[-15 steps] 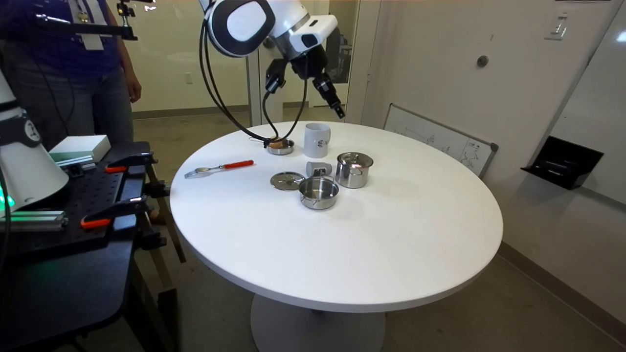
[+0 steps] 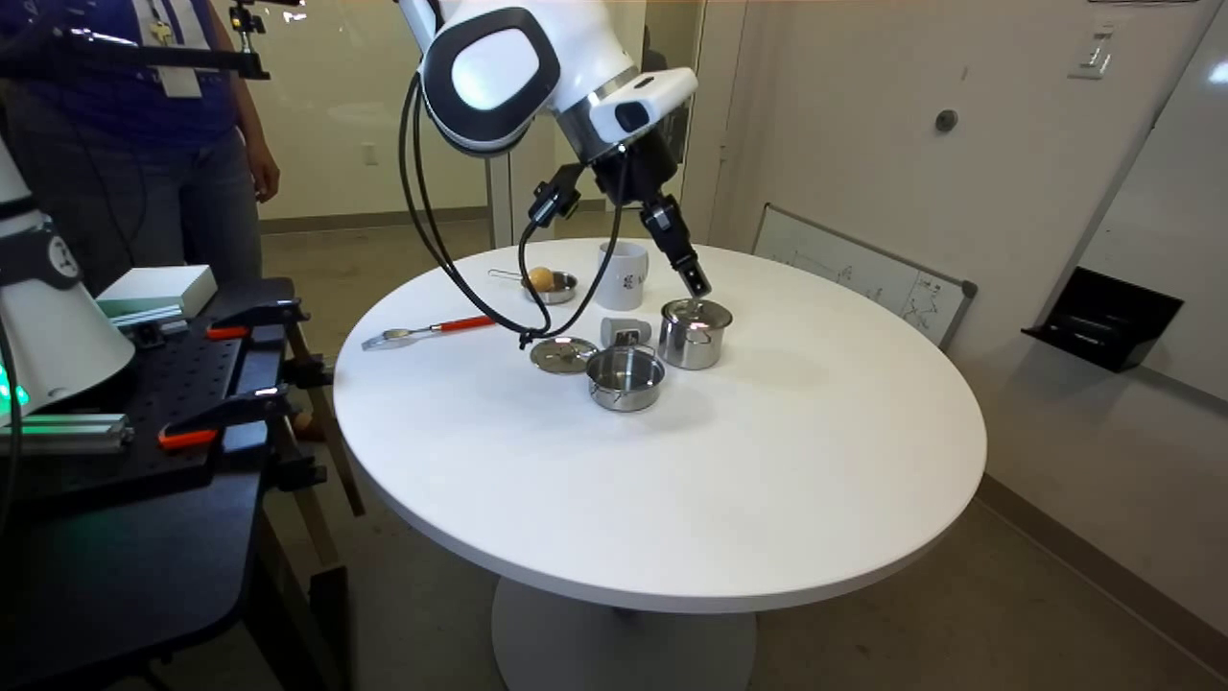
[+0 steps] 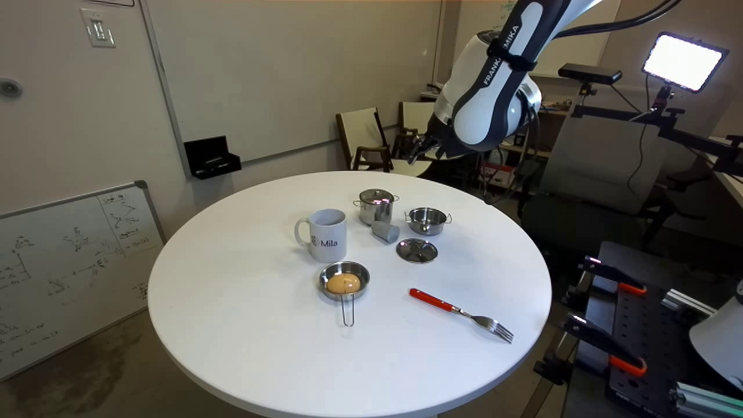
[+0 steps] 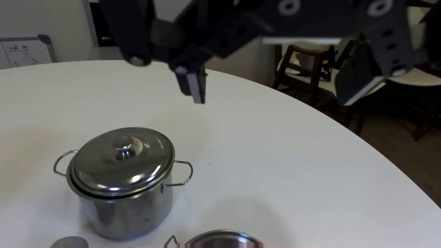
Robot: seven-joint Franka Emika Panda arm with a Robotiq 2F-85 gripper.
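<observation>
My gripper is open in the wrist view, its two fingers (image 4: 197, 87) wide apart with only table and background between them. Below and to the left of the fingers there, a lidded steel pot (image 4: 128, 210) stands upright; its lid (image 4: 124, 159) has a round knob and sits on top. In exterior view 1 the gripper tip (image 2: 696, 283) appears just above the pot (image 2: 692, 342). Exterior view 2 shows the gripper (image 3: 416, 149) higher than the pot (image 3: 376, 210) and to its right, apart from it.
Around the pot are an open steel pan (image 3: 426, 220), a loose lid (image 3: 417, 251), a small grey cup (image 3: 385, 231) on its side and a white mug (image 3: 327, 237). A small pan (image 3: 344, 281) holding something orange-brown and a red-handled fork (image 3: 433, 299) lie farther off. Much of the table (image 2: 783, 484) is bare.
In exterior view 1 my arm and gripper have moved down and to the right, toward the lidded pot. The things on the table have not moved.
</observation>
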